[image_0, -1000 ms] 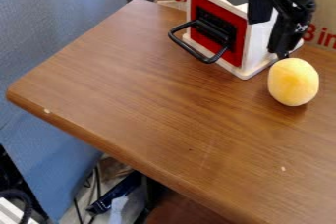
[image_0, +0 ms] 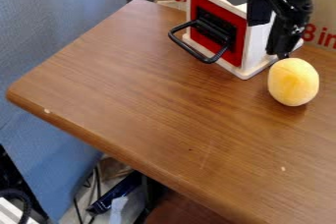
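Note:
My black gripper [image_0: 278, 33] hangs at the top right, in front of or against the right side of a white toy box [image_0: 247, 63] with a red front [image_0: 234, 54] and a black bar handle [image_0: 184, 46]. Whether its fingers are open or shut is unclear. A pale orange-yellow round object [image_0: 293, 83] stands on the wooden table just below the gripper, apart from it.
The wooden table [image_0: 144, 100] is clear to the left and front of the box. Its left edge borders a blue padded surface [image_0: 53, 46]. A cardboard box [image_0: 319, 29] stands behind at the right.
The gripper has shifted very slightly at the top right; the box and the round object look unmoved.

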